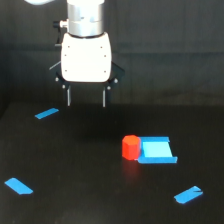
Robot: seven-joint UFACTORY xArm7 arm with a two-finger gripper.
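Note:
A red block [131,148] stands on the dark table, close against the left side of a pale square patch [156,149] edged with blue tape. Above and left of the block hangs my gripper [87,97], its two thin fingers wide apart and pointing down. Nothing shows between them. Clear space separates the fingertips from the block and the table.
Blue tape strips lie at the back left [47,113], front left [18,186] and front right [188,194]. The rest of the dark table is bare.

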